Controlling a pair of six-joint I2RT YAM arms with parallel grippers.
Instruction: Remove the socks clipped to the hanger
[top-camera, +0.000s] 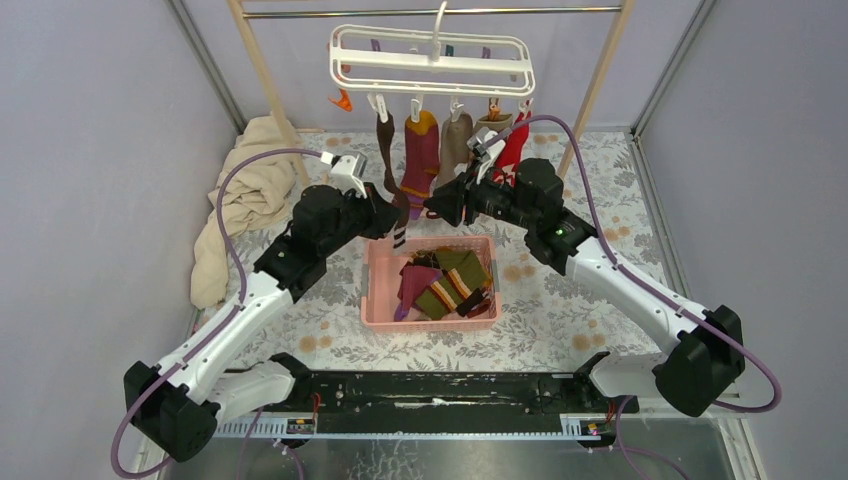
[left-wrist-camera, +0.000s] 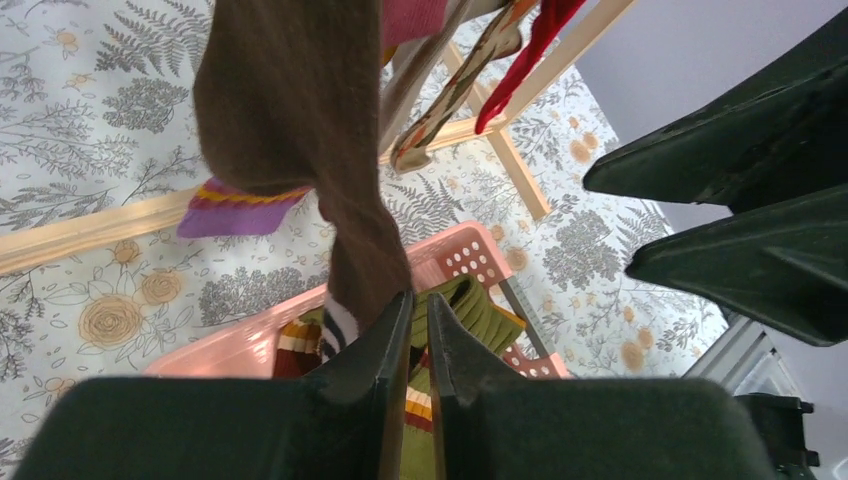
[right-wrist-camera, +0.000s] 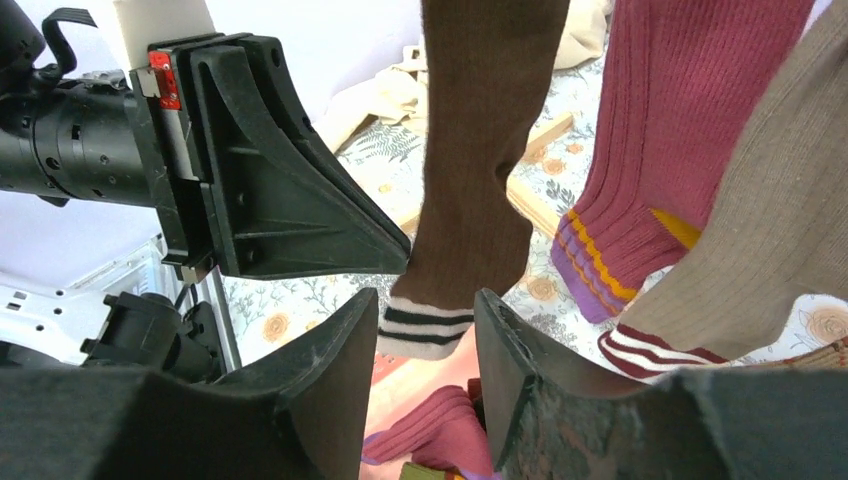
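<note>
Socks hang from clips on the white hanger (top-camera: 432, 60): brown striped (top-camera: 387, 150), maroon (top-camera: 421, 150), grey (top-camera: 456, 140), patterned and red ones. My left gripper (top-camera: 375, 225) is shut on the lower part of the brown sock (left-wrist-camera: 340, 240), which still hangs from the hanger. My right gripper stands part open to the right of it, with the sock's striped end behind its fingertips in the right wrist view and nothing clearly between them.
A pink basket (top-camera: 370, 310) with several loose socks lies below the hanger. Beige cloth (top-camera: 235, 210) is heaped at the left; the rack's wooden posts (top-camera: 595, 90) stand either side.
</note>
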